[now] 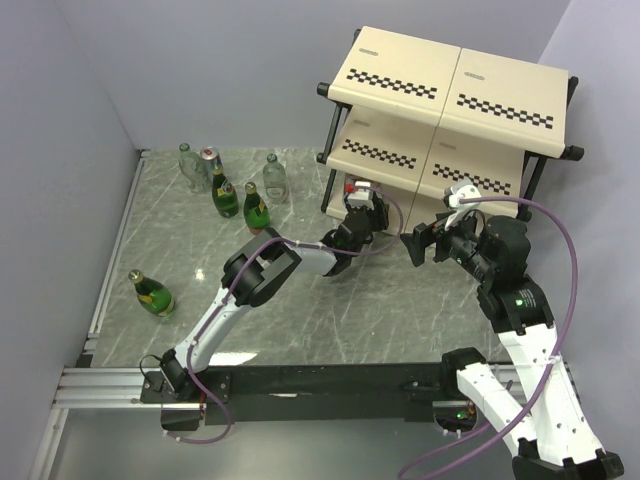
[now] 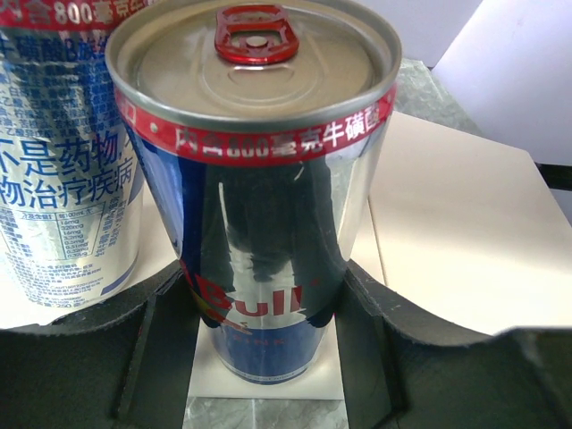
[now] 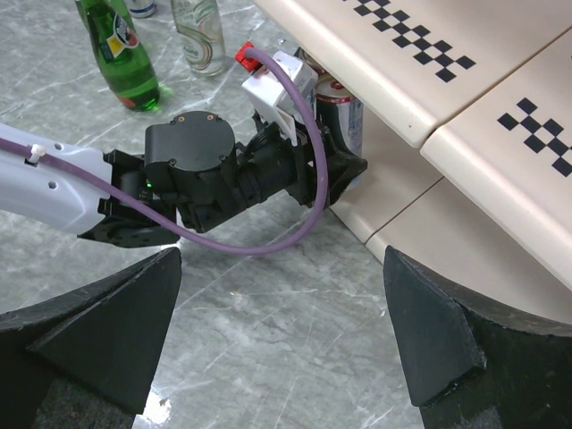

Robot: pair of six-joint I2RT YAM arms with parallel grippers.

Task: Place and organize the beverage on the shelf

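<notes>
My left gripper is shut on a Red Bull can (image 2: 259,214), upright at the front edge of the bottom shelf board (image 2: 460,223). A second can (image 2: 63,161) stands right beside it on the left in the left wrist view. In the top view the left gripper (image 1: 368,208) reaches under the upper tiers of the shelf (image 1: 390,75), largely hiding the cans. My right gripper hangs open in front of the shelf, nothing between its fingers.
Green bottles (image 1: 152,294), clear bottles (image 1: 276,180) and another can (image 1: 211,155) stand on the marble table (image 1: 180,240) left of the shelf. The table's middle front is clear apart from the left arm.
</notes>
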